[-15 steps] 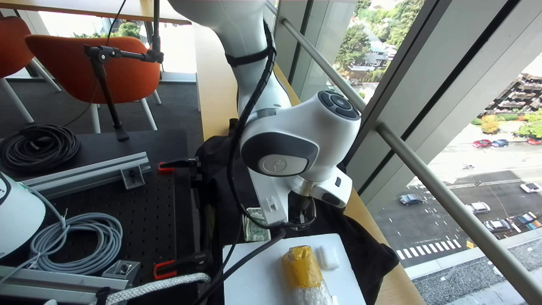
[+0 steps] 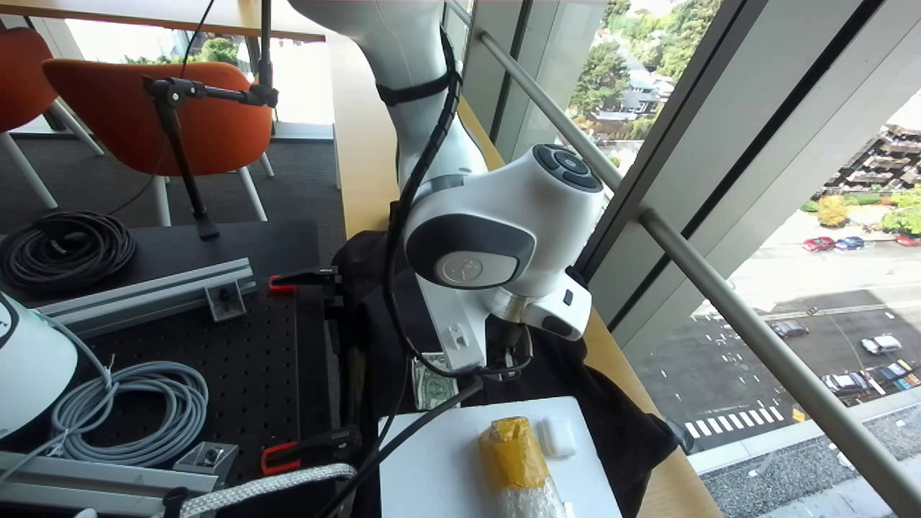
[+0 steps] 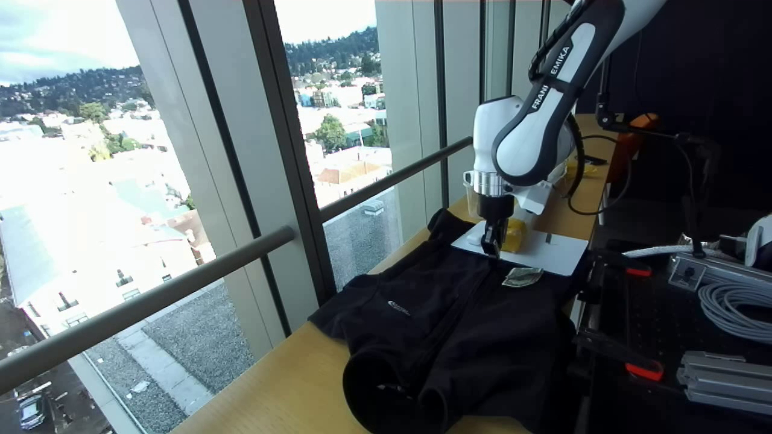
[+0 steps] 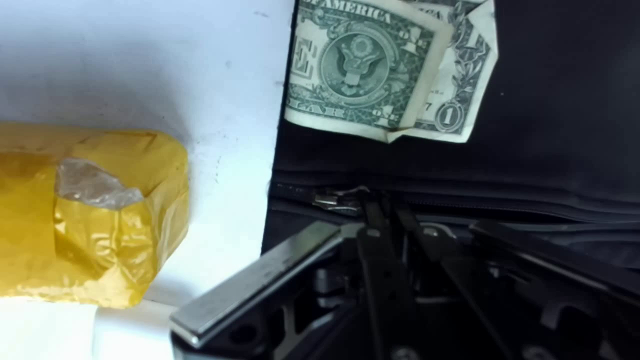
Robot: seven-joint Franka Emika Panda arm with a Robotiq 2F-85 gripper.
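A black jacket (image 3: 441,304) lies spread over the wooden ledge, its zipper (image 4: 480,204) running across the wrist view. At the zipper's left part sits a small metal slider (image 4: 333,200), with its pull reaching toward my fingertips. My gripper is low over the cloth, its two narrow black fingers (image 4: 376,225) almost together on the zipper pull, though the dark cloth hides much of the contact. From the side, the gripper (image 3: 492,248) points down at the jacket beside the white board's edge.
A folded dollar bill (image 4: 366,66) lies on the jacket beside the zipper. The white board (image 2: 423,466) carries a yellow-wrapped package (image 2: 518,453) and a small white object (image 2: 557,437). A metal rail (image 3: 412,173) runs along the windows; clamps (image 2: 298,453) edge the black table.
The arm and gripper have shifted slightly away from the white board, up and left in exterior view 1. The bill, package and board look unmoved.
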